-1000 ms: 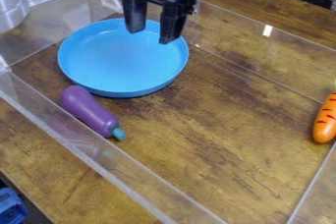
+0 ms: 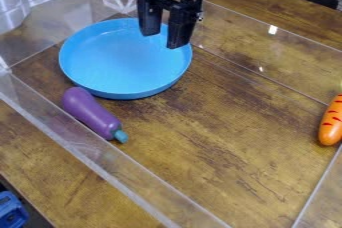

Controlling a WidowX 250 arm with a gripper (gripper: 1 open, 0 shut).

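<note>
My black gripper hangs over the back part of a round blue plate, with its two fingers pointing down and apart. Nothing shows between them. A purple toy eggplant lies at the front left of the plate, apart from it. An orange toy carrot with dark marks lies at the right edge of the view.
The wooden floor of the work area is otherwise clear in the middle and right. Clear walls border it at the front left and front. A blue object sits outside at the bottom left.
The gripper has shifted slightly to the right and turned a little. The plate, eggplant and carrot have not moved.
</note>
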